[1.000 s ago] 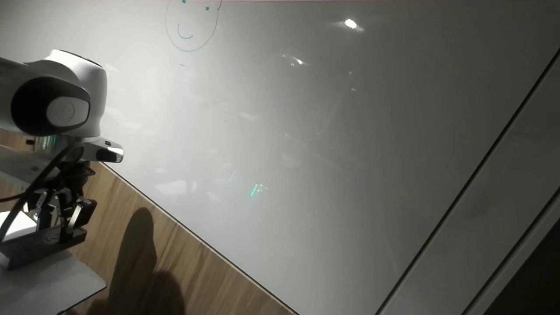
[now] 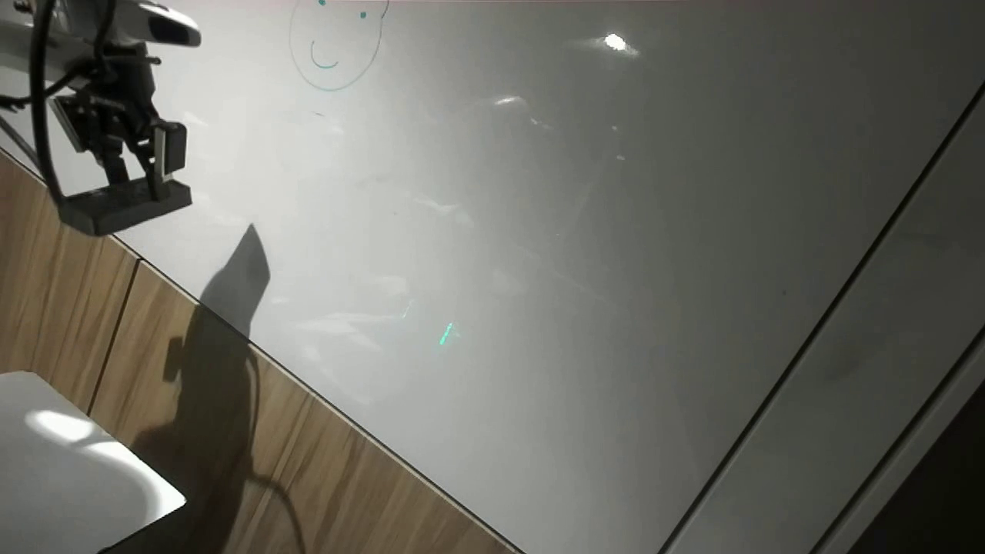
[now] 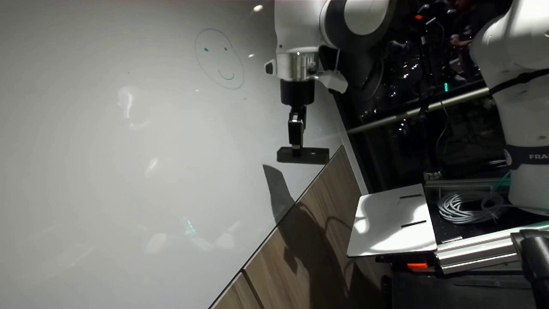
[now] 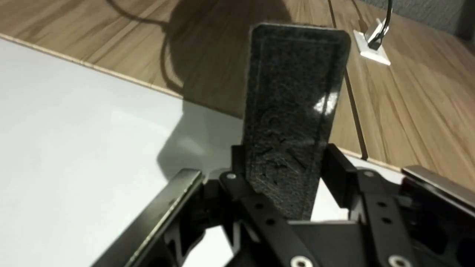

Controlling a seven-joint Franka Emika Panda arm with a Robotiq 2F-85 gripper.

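Observation:
My gripper is shut on a dark, flat, rectangular block that looks like a whiteboard eraser. Its worn, scratched face shows in the wrist view, with one finger on each long side. In exterior view 2 the block hangs below the gripper, near the whiteboard's lower edge; whether it touches the board I cannot tell. Exterior view 1 has the gripper and block at the left. A drawn smiley face is on the whiteboard, up and left of the block in exterior view 2.
Below the board runs wood panelling, with a socket and plugged cable on it. A white tray-like table stands low beside the panelling. Another white arm part is at the right. A small green mark shows on open board.
The arm has risen in exterior view 1, carrying the block up from above the white table to the whiteboard's lower edge. The smiley face looks the same.

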